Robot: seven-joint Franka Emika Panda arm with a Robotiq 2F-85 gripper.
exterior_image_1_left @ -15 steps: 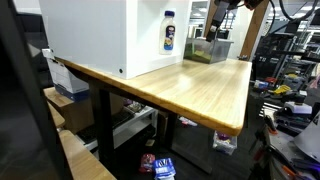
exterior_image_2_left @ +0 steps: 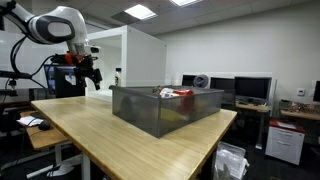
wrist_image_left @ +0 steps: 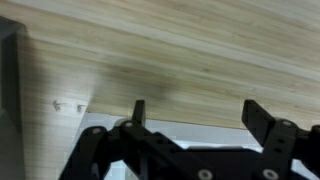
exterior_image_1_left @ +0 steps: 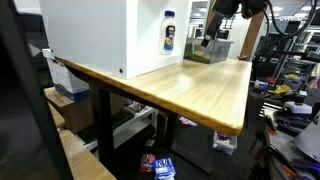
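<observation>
My gripper is open, with bare pale wood visible between its fingertips in the wrist view. From outside, the gripper (exterior_image_2_left: 84, 76) hangs well above the table (exterior_image_2_left: 90, 120), pointing down, to the left of the grey bin (exterior_image_2_left: 140, 112). Red and white items (exterior_image_2_left: 178, 92) show over the bin's rim; their shapes are unclear. A bottle with a blue top and white body (exterior_image_1_left: 167, 34) stands upright against the white panel (exterior_image_1_left: 145, 40), apart from the gripper.
A dark grey wall (wrist_image_left: 10, 80) borders the wrist view's left edge. A white surface (wrist_image_left: 190, 132) lies along its bottom. The near part of the wooden tabletop (exterior_image_1_left: 190, 92) is clear. Beneath it, boxes and blue packages (exterior_image_1_left: 164, 167) are on the floor.
The arm has shifted slightly at the upper right in exterior view 1, its gripper still above the table. The bottle, bin and table have not visibly moved.
</observation>
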